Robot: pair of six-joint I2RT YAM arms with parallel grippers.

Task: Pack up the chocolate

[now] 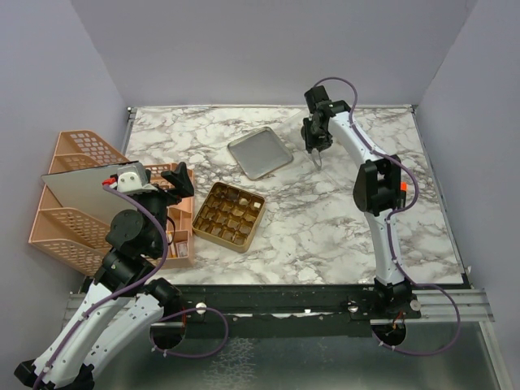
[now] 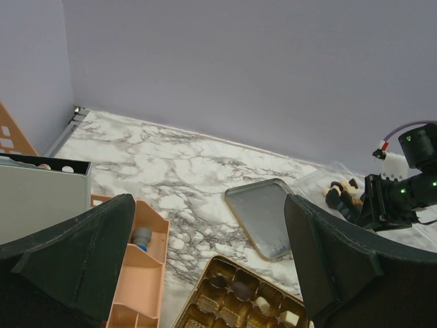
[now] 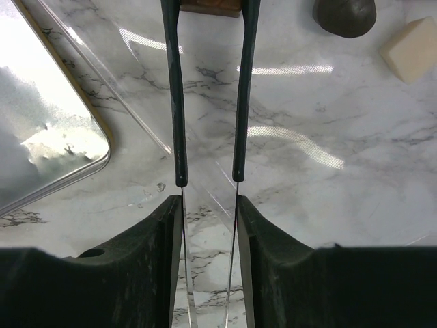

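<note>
Loose chocolates lie on clear plastic at the back, visible in the left wrist view (image 2: 341,198). In the right wrist view, my right gripper is over them, fingers holding a pair of clear tongs, their dark green tips around the near edge of a brown piece (image 3: 209,9) at the top. A dark piece (image 3: 343,15) and a cream piece (image 3: 406,49) lie to the right. A gold compartment tray (image 1: 227,215) holds a few pieces in the middle. My left gripper (image 1: 179,179) stands open over the orange organiser at the left.
A grey metal tray (image 1: 260,152) lies between the gold tray and my right gripper. The orange organiser (image 1: 77,240) with a pale board fills the left. The front middle and right of the marble table are clear.
</note>
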